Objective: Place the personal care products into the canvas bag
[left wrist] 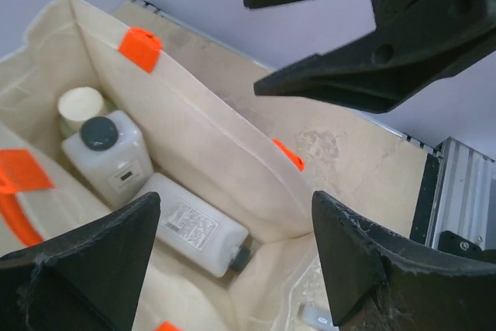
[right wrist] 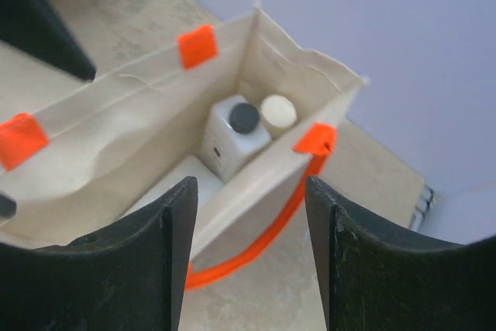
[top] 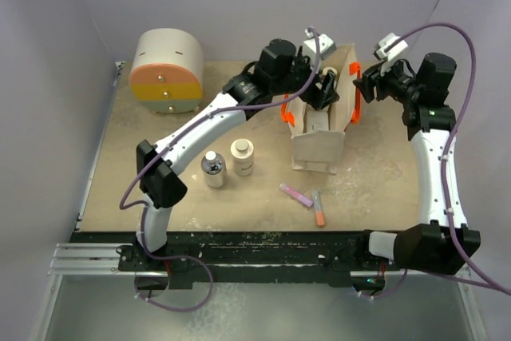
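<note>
The canvas bag (top: 316, 148) stands upright with orange handles, holding a white bottle with black cap (left wrist: 112, 160), a cream-capped item (right wrist: 276, 116) and a lying white bottle (left wrist: 194, 234). My left gripper (top: 319, 89) is over the bag with open fingers, nothing visible between them. My right gripper (top: 369, 81) is just right of the bag, open and empty. Outside the bag stand a silver-labelled bottle (top: 214, 169) and a cream bottle (top: 242, 157); a pink tube (top: 295, 194) and an orange-and-grey tube (top: 317, 209) lie in front.
A pastel drawer box (top: 166, 71) stands at the back left. Bare table lies at the left front and to the right of the bag.
</note>
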